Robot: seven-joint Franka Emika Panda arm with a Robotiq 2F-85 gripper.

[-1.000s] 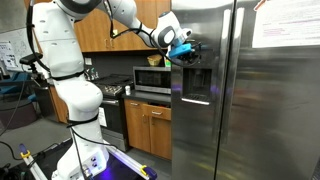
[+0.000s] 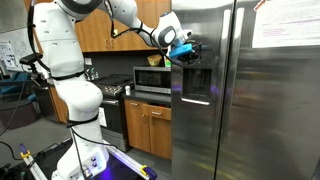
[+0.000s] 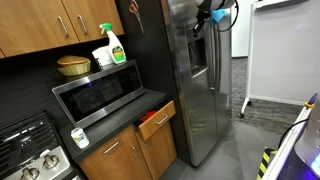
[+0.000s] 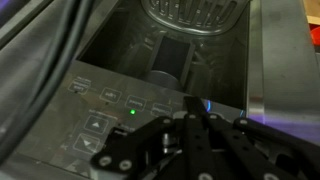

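Observation:
The stainless steel fridge [image 2: 198,130] stands in front of the arm, with a dark water and ice dispenser [image 2: 196,83] in its door. High at that dispenser, my gripper [image 2: 196,48] points at the door; exterior view 2 has the same gripper [image 3: 196,28] close to the fridge front. Seen from the wrist, the black gripper is shut, nothing visible between its fingers. Its tips are over the edge of the control panel [image 4: 105,120], where a green light is lit. Whether they touch the panel I cannot tell. Beyond lies the dispenser recess [image 4: 172,60].
A microwave [image 2: 153,80] sits on the counter left of the fridge, below wooden cabinets. One drawer [image 3: 155,124] under the counter is partly pulled out. A spray bottle [image 3: 116,43] and a basket [image 3: 74,66] stand on the microwave. The floor before the fridge is clear.

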